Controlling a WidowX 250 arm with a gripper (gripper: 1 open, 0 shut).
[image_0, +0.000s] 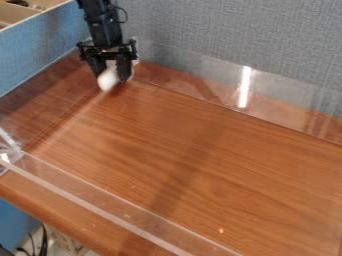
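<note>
My black gripper (114, 66) hangs at the back left corner of the wooden table (187, 150), low over the surface. A white object (107, 80) sits at its fingers, partly hidden by them; I cannot tell whether it is held or how far the fingers stand apart.
A grey textured wall (241, 40) runs along the back and a blue padded wall (34, 60) along the left, with clear plastic strips along the table's edges. The middle and right of the table are clear.
</note>
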